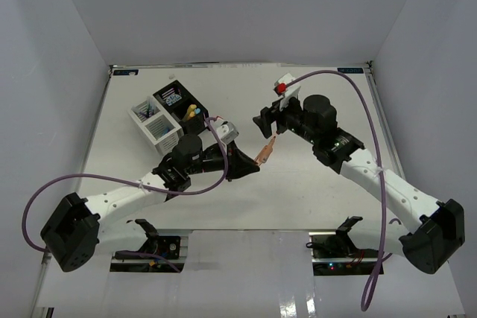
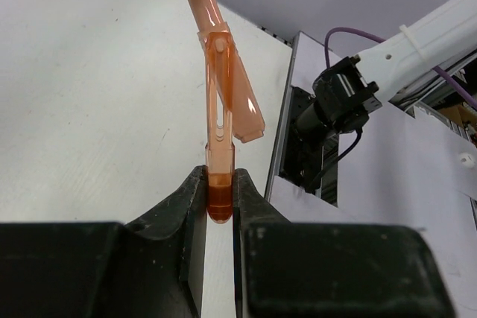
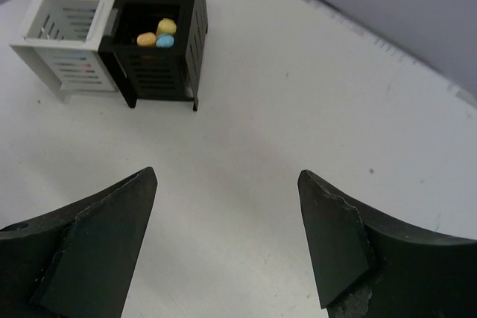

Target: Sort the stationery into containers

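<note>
An orange translucent highlighter pen [image 2: 220, 109], seen in the top view as a pinkish item [image 1: 264, 153], points up from my left gripper [image 1: 246, 167]; in the left wrist view its end sits between the dark fingertips, which are closed on it. My right gripper [image 1: 267, 123] is just above and beyond the highlighter pen in the top view; in the right wrist view its two fingers stand wide apart with nothing between them. A black container [image 3: 156, 72] holds small yellow, orange and blue items, and a white container [image 3: 74, 65] beside it holds pens.
The containers stand at the back left of the white table. The table is clear at the back centre and right. Grey walls enclose the sides and back.
</note>
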